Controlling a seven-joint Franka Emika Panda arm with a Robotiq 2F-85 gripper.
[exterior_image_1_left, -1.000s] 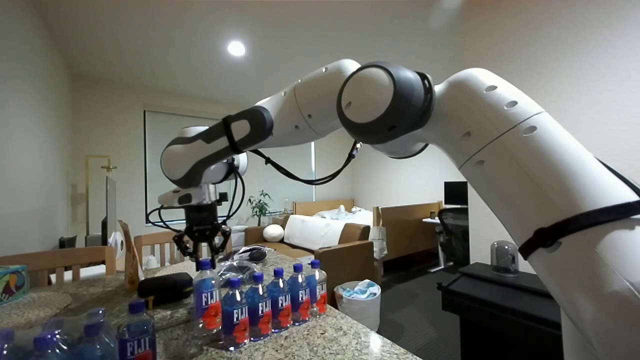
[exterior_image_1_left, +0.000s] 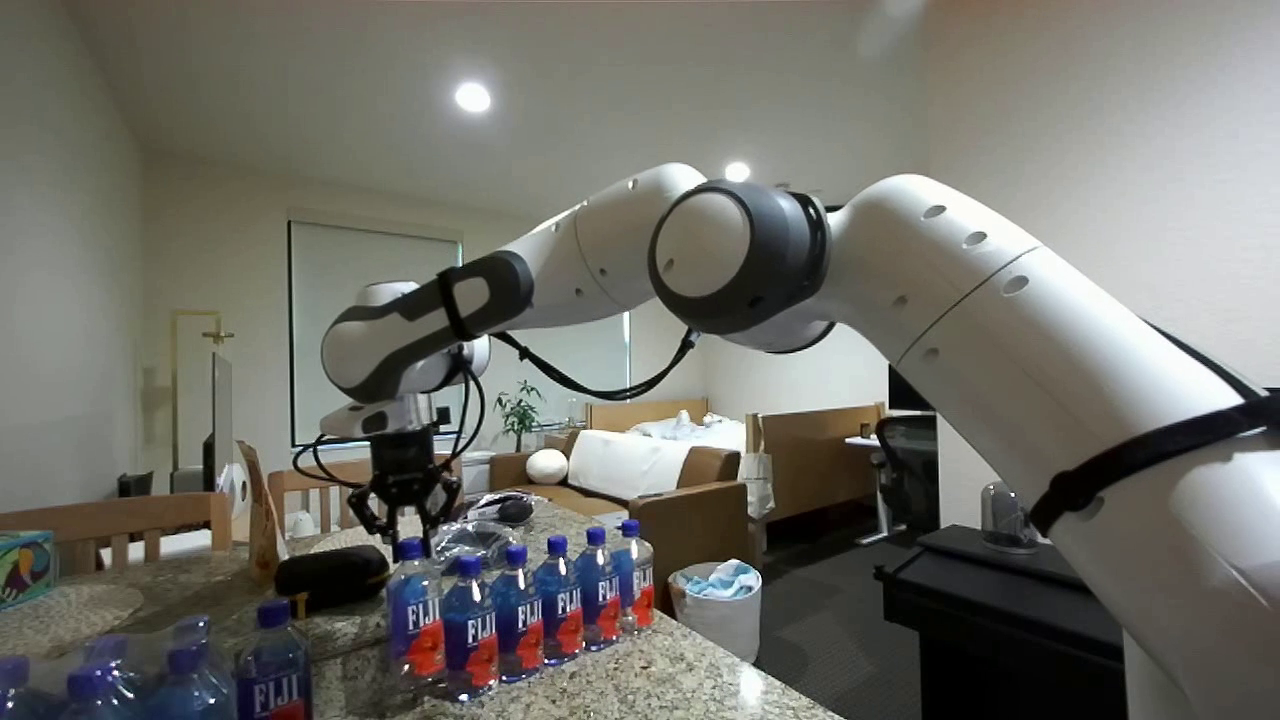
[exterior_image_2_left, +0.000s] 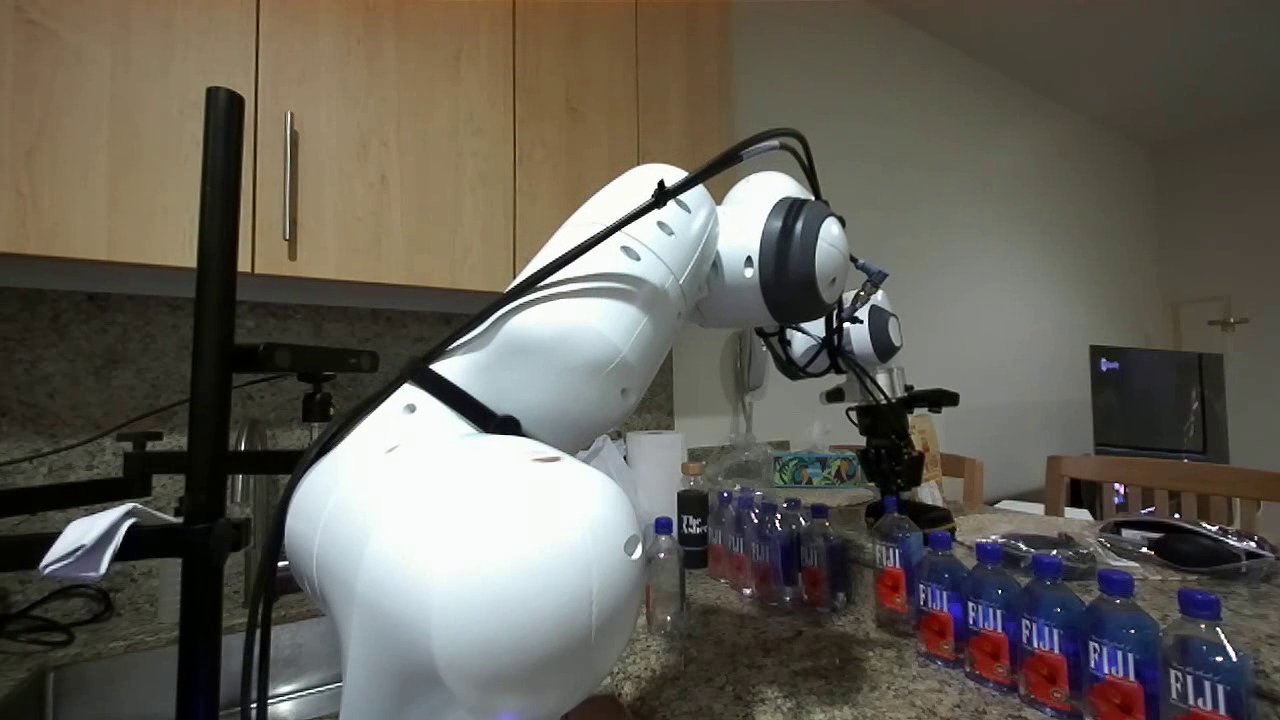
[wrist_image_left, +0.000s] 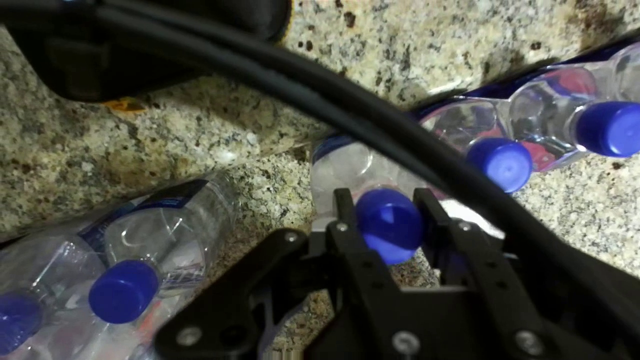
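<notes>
My gripper is shut on the blue cap of a Fiji water bottle (exterior_image_1_left: 416, 618), one finger on either side of the cap. The held bottle looks upright at the left end of a row of Fiji bottles (exterior_image_1_left: 519, 618) in exterior view 1. Exterior view 2 has this bottle (exterior_image_2_left: 894, 570) under the gripper (exterior_image_2_left: 890, 490), at the far end of that row. Its base is down at about counter level; whether it rests there I cannot tell. A black cable crosses in front of the neighbouring bottles in the wrist view.
Another cluster of Fiji bottles (exterior_image_2_left: 768, 558) stands apart on the granite counter (exterior_image_1_left: 672, 684). A black case (exterior_image_1_left: 332, 576) lies close behind the held bottle. Clear plastic packaging (exterior_image_1_left: 474, 544) lies behind the row. Bare counter shows in front of the row.
The gripper and the bottle in it have moved down slightly, and the arm's elbow is lower. The other bottles have stayed where they were.
</notes>
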